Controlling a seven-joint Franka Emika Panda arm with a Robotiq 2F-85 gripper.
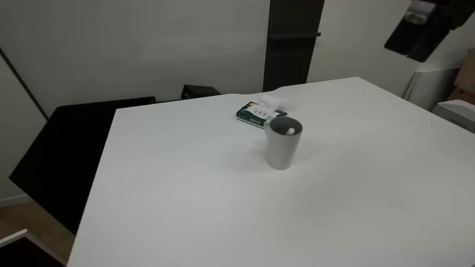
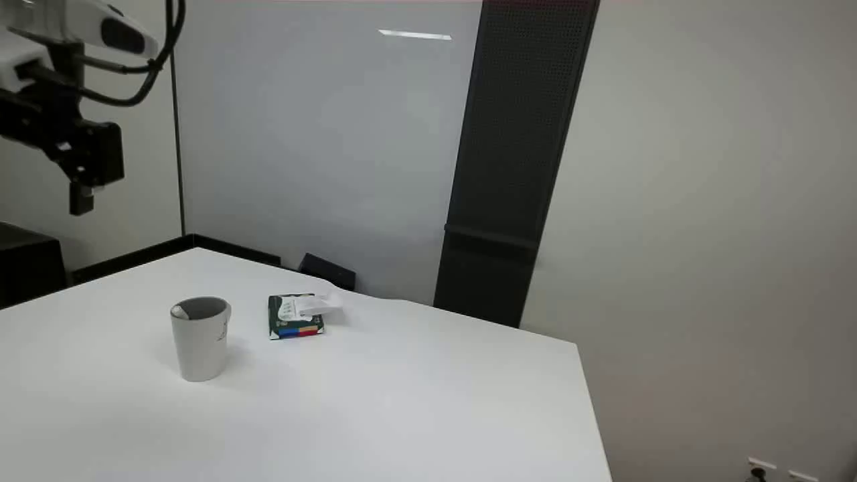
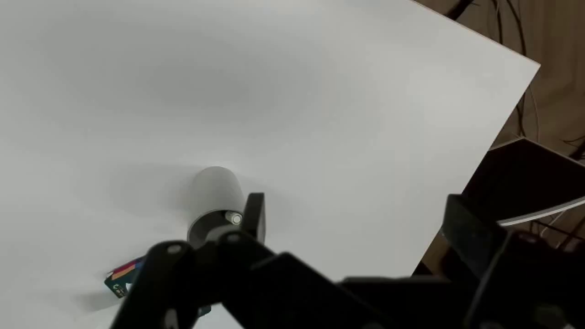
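Observation:
A light grey mug stands upright on the white table, its inside darker grey. Something white and stick-like leans inside it, its end showing at the rim. In the wrist view the gripper's fingers partly cover the mug. A green tissue pack with a white tissue sticking out lies behind the mug. My gripper is open, its two fingers wide apart and nothing between them. High above the table, the gripper is well clear of both mug and pack.
The white table is otherwise bare, with wide free room around the mug. A small black box sits beyond the far edge. Past the table's edge lie a dark open container and cables on the floor.

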